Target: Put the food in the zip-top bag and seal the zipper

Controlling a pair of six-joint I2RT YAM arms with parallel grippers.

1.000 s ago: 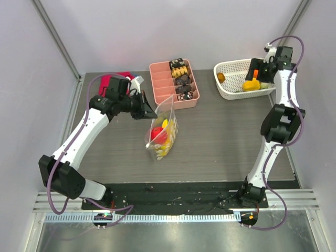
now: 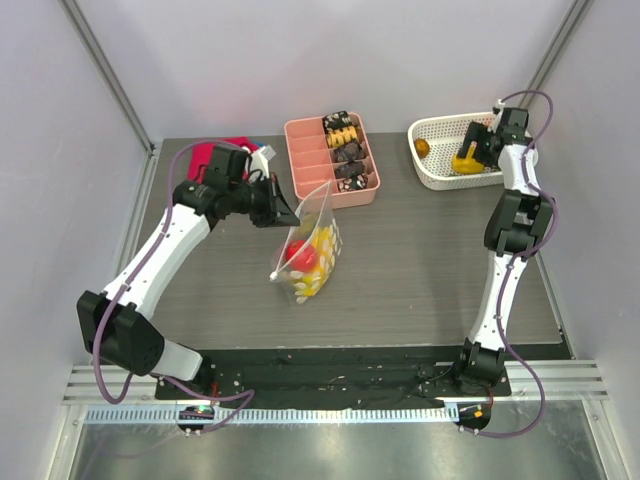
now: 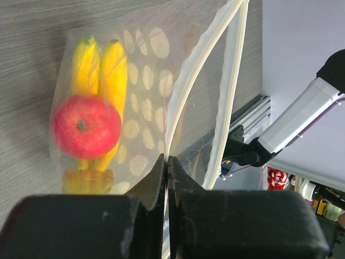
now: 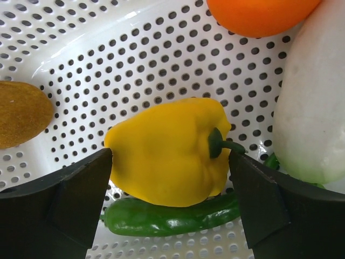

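The zip bag (image 2: 310,260) stands on the table, holding a red round fruit (image 3: 86,124) and yellow bananas (image 3: 112,70). My left gripper is shut on the bag's top edge by the zipper strip. In the white perforated basket (image 2: 432,170), my right gripper stands open with its fingers at both ends of a yellow pepper (image 4: 161,156). A green chili (image 4: 140,218), an orange fruit (image 4: 259,11), a brown potato-like item (image 4: 19,113) and a pale long vegetable (image 4: 312,91) lie around the pepper.
A pink compartment tray (image 2: 305,160) with small items stands at the back middle, a red cloth (image 2: 200,155) behind my left arm. The table between bag and basket is clear.
My right arm has moved left and down into the basket, over the yellow pepper. The left arm holds nearly the same place at the bag.
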